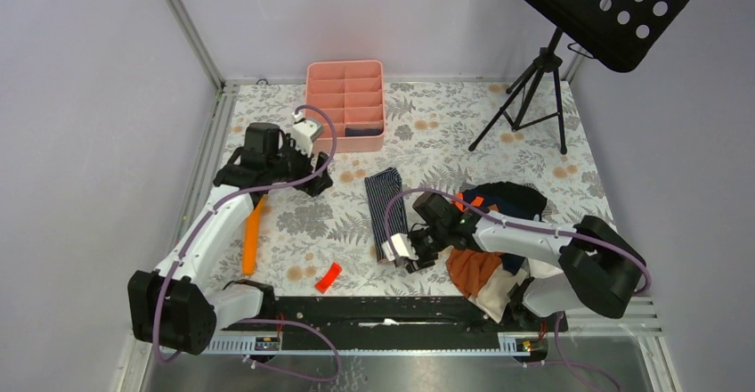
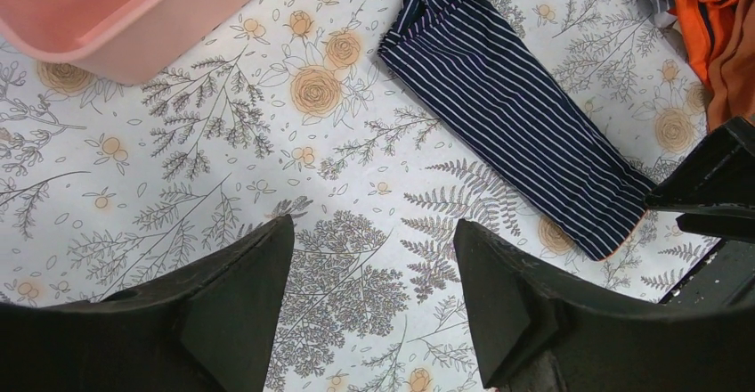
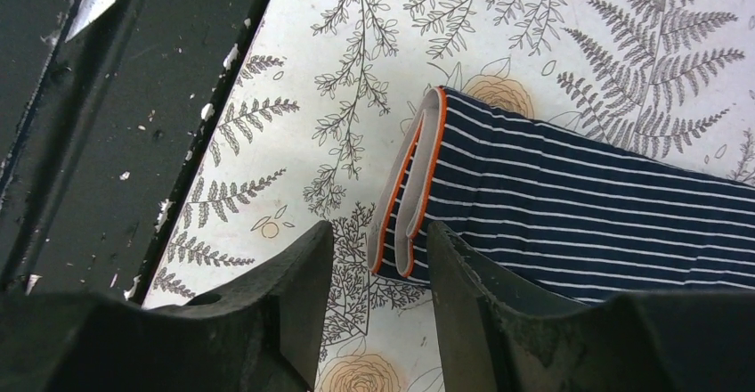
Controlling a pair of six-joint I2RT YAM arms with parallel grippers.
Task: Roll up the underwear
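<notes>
Navy striped underwear [image 1: 383,205] lies folded into a long strip in the middle of the table, its far end bunched in the left wrist view [image 2: 516,107]. Its near end shows an orange-edged waistband in the right wrist view [image 3: 552,205]. My open left gripper hangs over bare table left of the strip, nothing between its fingers. My right gripper is open just above the waistband end, fingertips at its edge; whether they touch cannot be told.
A pink divided box [image 1: 345,89] with a dark item stands at the back, a black stand [image 1: 552,71] at back right. Piled garments [image 1: 481,267] lie right, an orange piece [image 1: 252,240] and a red piece [image 1: 328,276] left. The black front edge borders the waistband end.
</notes>
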